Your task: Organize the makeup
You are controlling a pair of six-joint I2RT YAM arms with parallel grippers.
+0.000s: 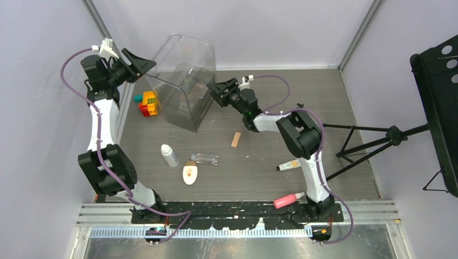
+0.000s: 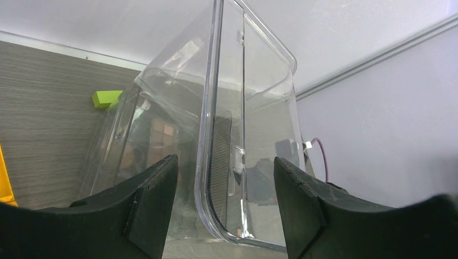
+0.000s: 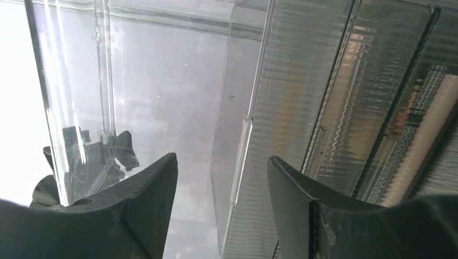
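Observation:
A clear acrylic organizer [image 1: 186, 108] stands at the back left, its lid tilted up. My left gripper [image 1: 147, 65] is at the lid's left edge, part open, with the clear rim between its fingers in the left wrist view; contact is unclear. My right gripper [image 1: 215, 89] is at the organizer's right side, part open, facing clear panels. On the floor lie a white bottle [image 1: 169, 155], a clear bottle [image 1: 205, 159], a cream oval item [image 1: 189, 172], a tan bar [image 1: 236, 139], a tube [image 1: 288, 165] and a pink bottle [image 1: 286, 200].
Colored blocks [image 1: 149, 102] sit left of the organizer. A black stand [image 1: 394, 135] occupies the right side. The middle and back right of the grey floor [image 1: 259, 172] are mostly clear.

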